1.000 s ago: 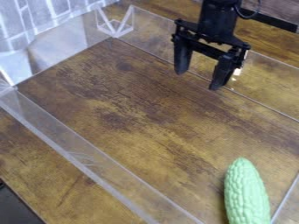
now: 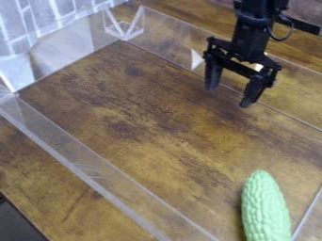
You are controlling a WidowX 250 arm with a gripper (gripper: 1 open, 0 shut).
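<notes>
My black gripper (image 2: 231, 85) hangs over the back right part of the wooden tray floor, its two fingers spread apart with no object visible between them. A pale green bumpy vegetable-like object (image 2: 263, 212) lies in the front right corner, well away from the gripper and partly cut off by the frame's bottom edge.
Clear plastic walls (image 2: 94, 179) border the wooden work area on the left, back and right. A white patterned cloth (image 2: 51, 21) is at the back left. The middle and left of the floor are clear.
The gripper has shifted a little to the right and turned slightly over the last second, still with its fingers apart. The green object has not moved.
</notes>
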